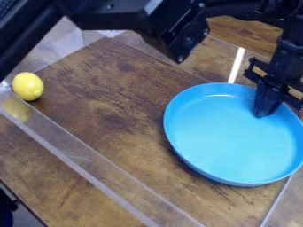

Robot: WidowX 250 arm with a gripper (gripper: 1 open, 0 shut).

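Observation:
A large blue tray [225, 142] lies on the wooden surface at the right. My gripper [265, 105] points down over the back right part of the tray, its fingertips low at or near the tray's inside; it looks shut, with nothing seen between the fingers. A yellow lemon-shaped object [27, 86] rests at the far left, beside a clear plastic wall.
Clear plastic walls [95, 177] run along the left and front of the wooden surface [101, 97]. The middle-left of the surface is bare. The dark arm crosses the top of the view.

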